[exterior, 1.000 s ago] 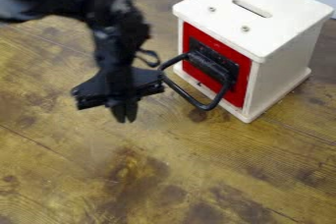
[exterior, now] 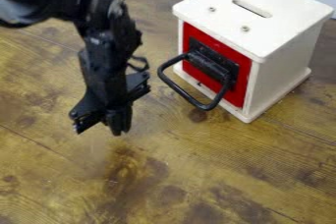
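My black gripper (exterior: 118, 122) points down over the wooden table, left of a white wooden box (exterior: 252, 17) with a slot and two screws on top. It is shut, with nothing visible between its fingers. The box has a red front (exterior: 234, 96) carrying a black mechanism with a black loop handle (exterior: 190, 99) that sticks out toward the gripper. The gripper is apart from the handle.
The wooden table (exterior: 157, 184) is bare in the foreground and on the left. The box takes up the upper right, with a pale wall behind the table's back edge.
Compared with about a second ago, my gripper has moved slightly left and down in the view, away from the handle. The box looks unchanged.
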